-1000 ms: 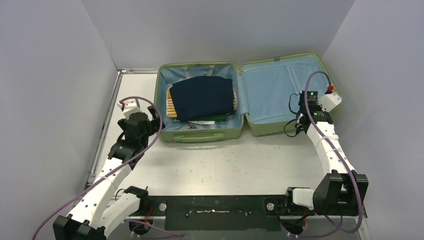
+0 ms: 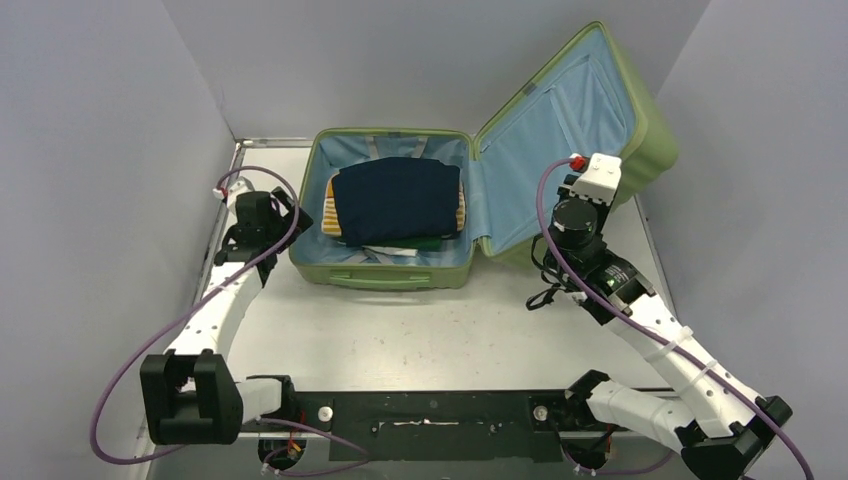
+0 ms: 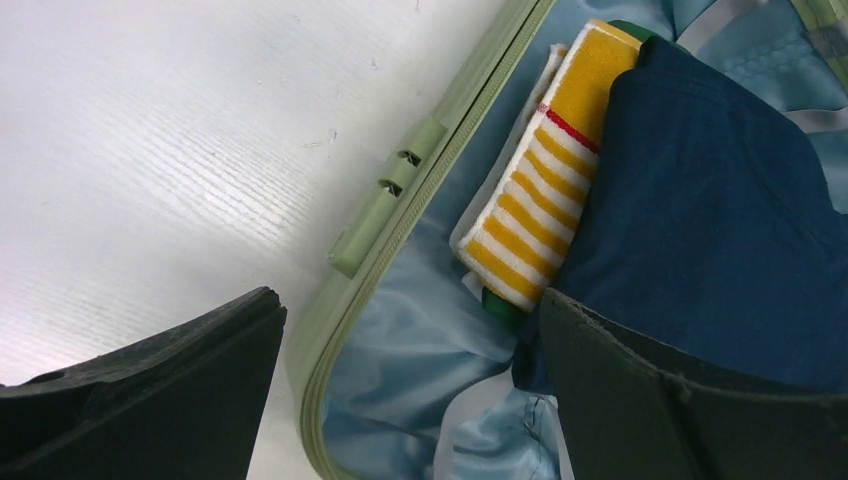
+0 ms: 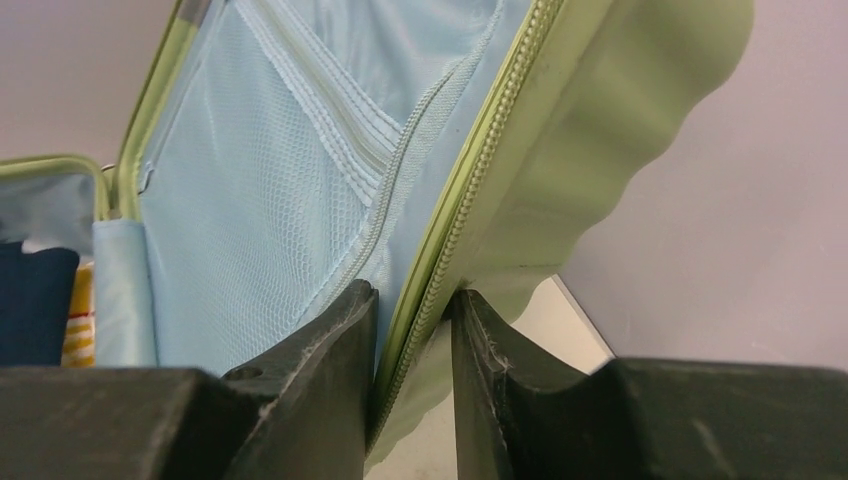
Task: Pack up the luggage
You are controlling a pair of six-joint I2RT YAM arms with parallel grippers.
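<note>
The green suitcase base (image 2: 382, 273) lies open on the table. Inside it, a folded navy garment (image 2: 398, 200) rests over a yellow-and-white striped cloth (image 3: 540, 190). The blue-lined lid (image 2: 570, 110) stands raised at a tilt on the right. My right gripper is shut on the lid's rim, one finger on the lining side and the other on the outer shell. At the base's left edge, my left gripper is open, its fingers spread over the rim with no visible contact; the clothes lie off to one side.
White tabletop (image 2: 410, 335) lies clear in front of the suitcase. Grey walls (image 2: 770, 200) close in the sides and back. Straps (image 3: 470, 410) lie in the base, and a purple hose runs along each arm.
The lid has swung up from lying nearly flat, with my right gripper moving up and left along with it. My left gripper has shifted left, and the base has slid slightly left.
</note>
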